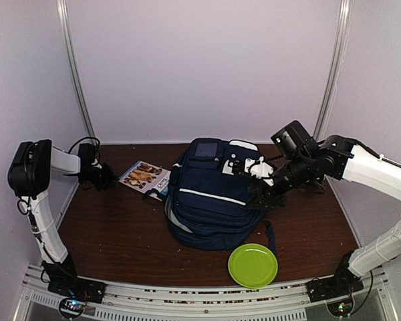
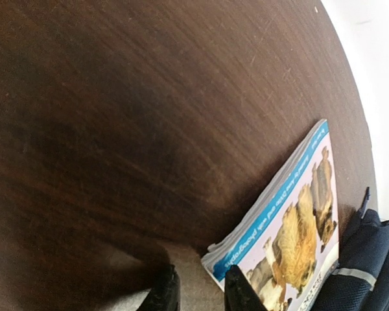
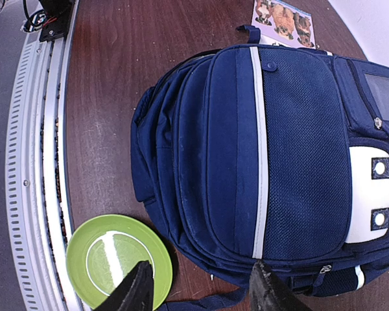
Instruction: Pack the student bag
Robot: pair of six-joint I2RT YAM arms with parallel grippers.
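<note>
A navy backpack point(image 1: 214, 194) lies in the middle of the table, its front pockets facing up. A booklet point(image 1: 142, 178) with animal pictures lies flat at its left. My left gripper point(image 1: 108, 179) is low at the booklet's outer left side; in the left wrist view its fingertips point(image 2: 236, 288) are at the booklet's corner, parted, with nothing seen held between them. My right gripper hangs open above the backpack's right part, near the green plate point(image 3: 117, 253), empty.
The wooden table point(image 1: 107, 234) is clear at front left and at the right edge. The plate sits at the front edge, by a loose backpack strap point(image 1: 269, 237). Walls border the back and both sides.
</note>
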